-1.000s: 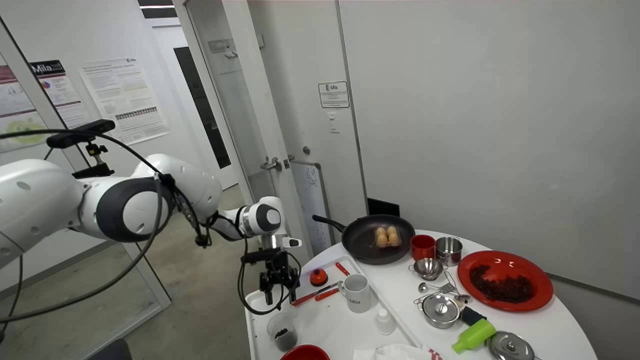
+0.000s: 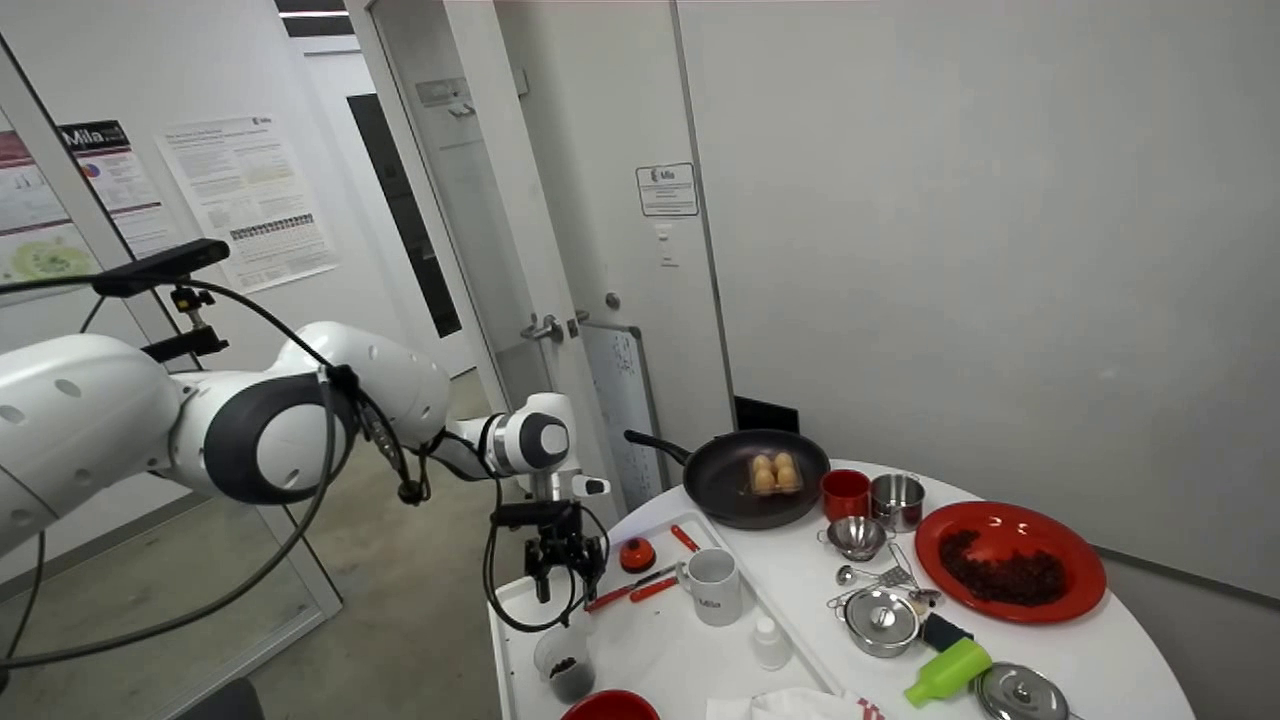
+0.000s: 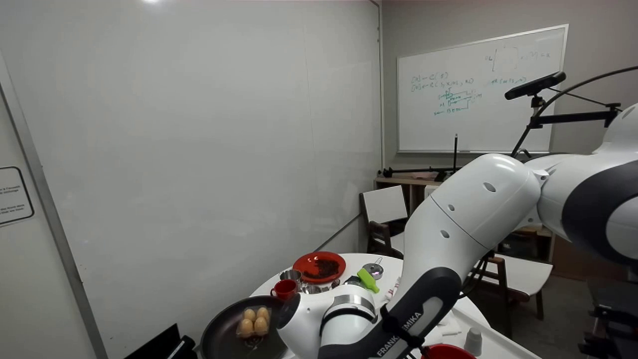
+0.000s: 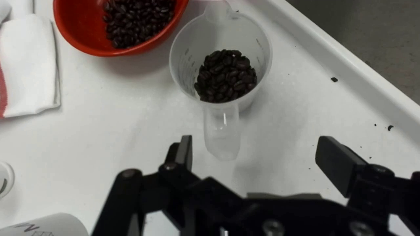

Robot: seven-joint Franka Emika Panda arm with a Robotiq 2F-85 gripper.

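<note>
In the wrist view a translucent measuring cup (image 4: pixel 258 51) stands upright on the white tray (image 4: pixel 118 126), with dark coffee beans (image 4: pixel 226 76) in its bottom. Its clear handle (image 4: pixel 221 135) points toward my gripper, whose fingers are wide apart with nothing between them. The handle's tip lies ahead of the gap, nearer the left finger in that view. Beside the cup, a red bowl (image 4: pixel 78 29) also contains dark beans. Exterior view 1 has the gripper (image 2: pixel 564 594) above the tray's edge, close to the measuring cup (image 2: pixel 564 660).
A white mug (image 2: pixel 716 588), a small white bottle (image 2: pixel 770 644), red-handled utensils (image 2: pixel 651 589) and a folded cloth (image 4: pixel 29 67) share the tray. Beyond are a black pan (image 2: pixel 732 480) with eggs and a red plate (image 2: pixel 1086 564). A few bean bits lie along the tray's raised edge.
In exterior view 1 my gripper has shifted slightly to the right, and the arm's upper links have moved a little. The cup and other objects stand where they were.
</note>
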